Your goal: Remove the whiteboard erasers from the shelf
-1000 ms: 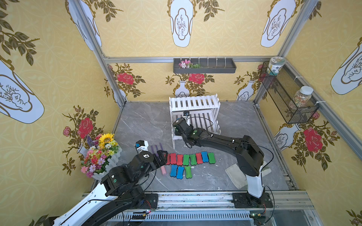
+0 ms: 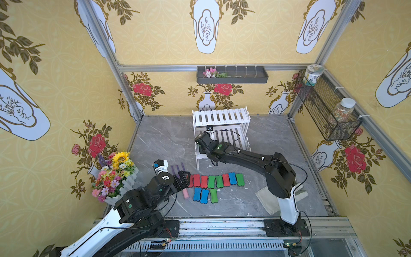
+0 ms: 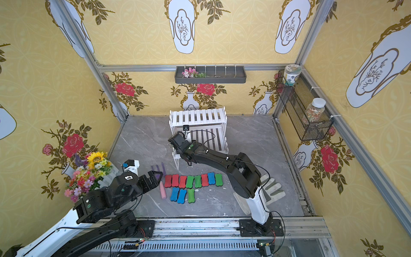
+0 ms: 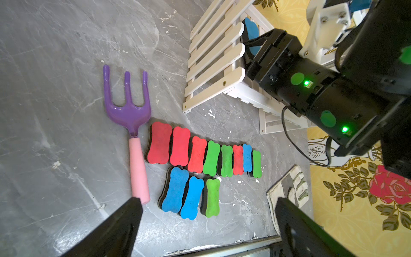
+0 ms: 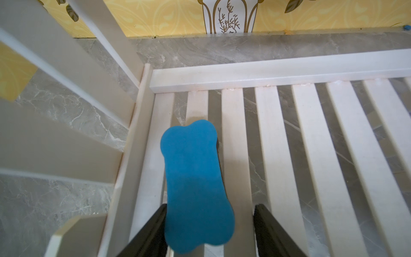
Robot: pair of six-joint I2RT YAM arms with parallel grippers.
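A blue whiteboard eraser lies on the slats of the white shelf. My right gripper is over it, fingers either side, part open; whether they touch the eraser is unclear. In the left wrist view the right gripper reaches into the shelf. Red, green and blue erasers lie in two rows on the table in front of the shelf. My left gripper stands open above them, nothing between its fingers.
A purple fork with pink handle lies left of the erasers. Gloves lie at the front right, artificial flowers at the left. A wire basket hangs on the right wall. Table space is free beside the shelf.
The right arm has shifted slightly at the shelf, its wrist a little to the left. The left arm and the erasers on the table are unmoved.
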